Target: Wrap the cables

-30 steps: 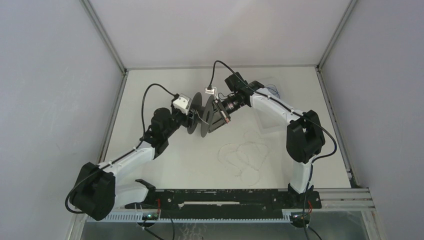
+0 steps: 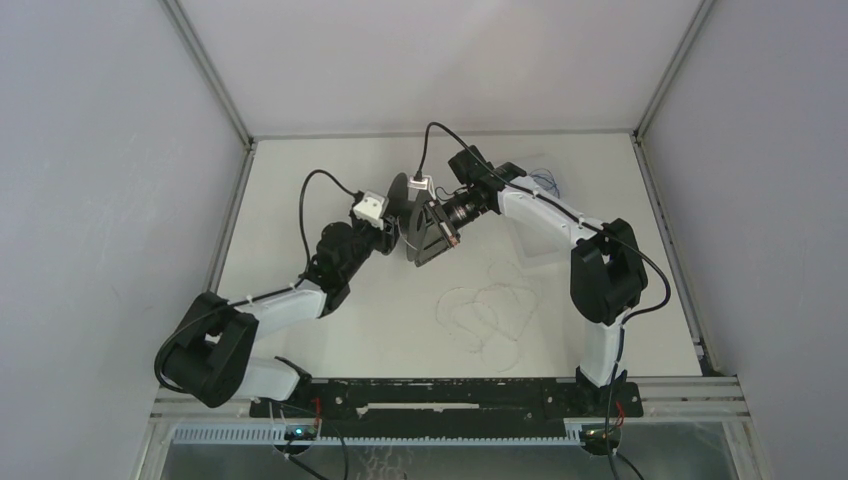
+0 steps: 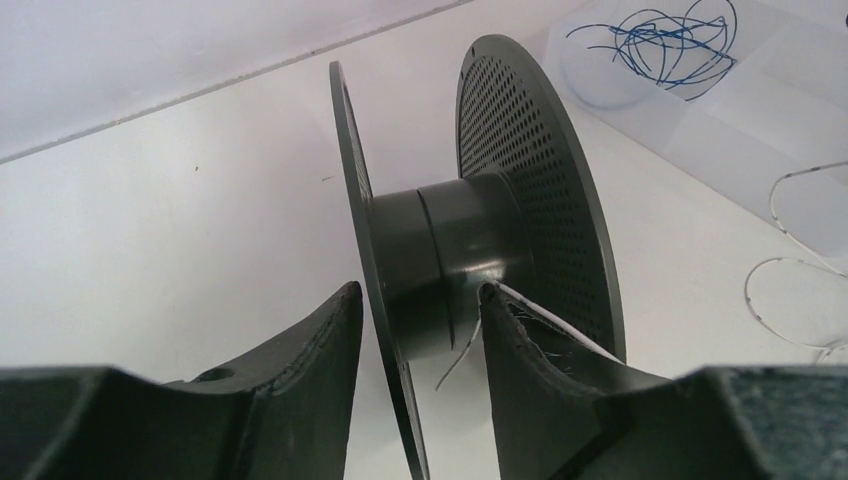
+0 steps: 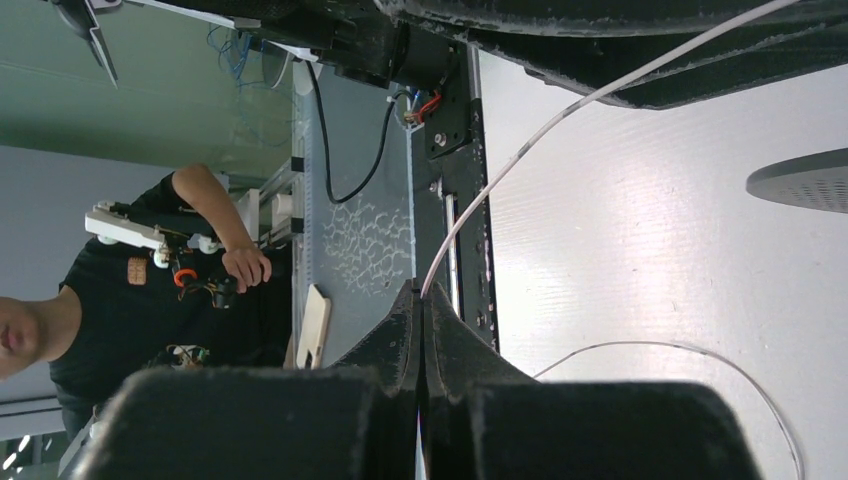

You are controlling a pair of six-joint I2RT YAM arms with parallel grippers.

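The dark grey cable spool (image 3: 485, 230) lies on its side, its axle running between two round flanges. My left gripper stands part open across the near-left flange: one finger is outside it, the other inside, over the axle. Beside that inner finger, a thin white cable (image 3: 550, 315) runs across to the far flange. In the right wrist view the white cable (image 4: 520, 155) enters between the closed fingertips of my right gripper. From above, both grippers are close to the spool (image 2: 397, 205), and the arms partly hide it.
Loose loops of white cable (image 2: 487, 289) spread over the table in front of the right arm. A clear bin (image 2: 540, 245) with a tangled blue cable (image 3: 675, 45) stands at the back right. The table's left part is free.
The left arm has swung to the right, its gripper moving right and slightly toward the front. The spool has shifted a little right. The right arm has stayed nearly still.
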